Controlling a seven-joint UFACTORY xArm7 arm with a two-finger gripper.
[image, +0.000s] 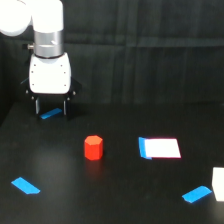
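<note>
My gripper (52, 106) is at the far left, pointing down, its two dark fingers spread apart with nothing gripped between them. Low behind or beneath them lies a small blue strip (51, 113) on the dark table; whether the fingertips touch the table is hard to tell. A red block (93, 148) with a hexagonal outline sits alone left of the middle, well to the right of the gripper and nearer the camera. Right of it lies a flat white rectangle (163, 148) with reddish edges and a blue left side.
Two more blue strips lie on the table (110, 195): a front-left strip (25, 186) and a front-right strip (196, 194). A white object (218, 184) is cut off by the right edge. A dark curtain (140, 60) hangs behind. The middle front is clear.
</note>
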